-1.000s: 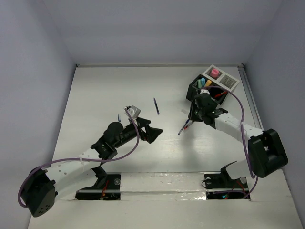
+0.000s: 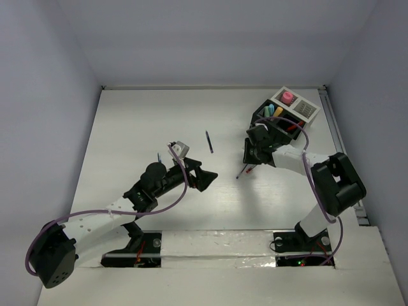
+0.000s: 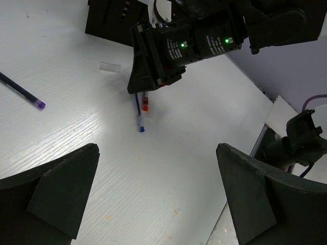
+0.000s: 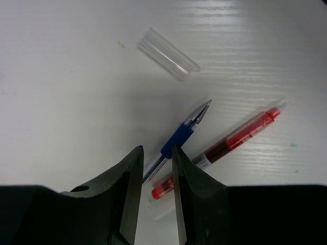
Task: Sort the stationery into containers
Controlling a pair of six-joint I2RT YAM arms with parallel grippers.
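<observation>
My right gripper is part open above a blue-gripped pen (image 4: 180,139) and a red pen (image 4: 240,135), which lie side by side on the white table. The blue pen's barrel passes behind the gap between the fingers; whether they touch it I cannot tell. A short clear tube (image 4: 168,53) lies a little apart from both pens. Over the table's middle my left gripper (image 2: 205,175) stands open and empty. One dark pen (image 2: 209,141) lies farther back, and a blue pen (image 2: 159,157) is partly hidden by the left arm.
At the back right a black organizer (image 2: 257,118) and a white organizer (image 2: 306,109) stand together. They hold a pink round item (image 2: 287,97), a yellow item (image 2: 278,111) and other stationery. The table's back left is clear.
My right arm has shifted left in the top view, its gripper coming over the two pens and covering more of them. The left arm has stayed still.
</observation>
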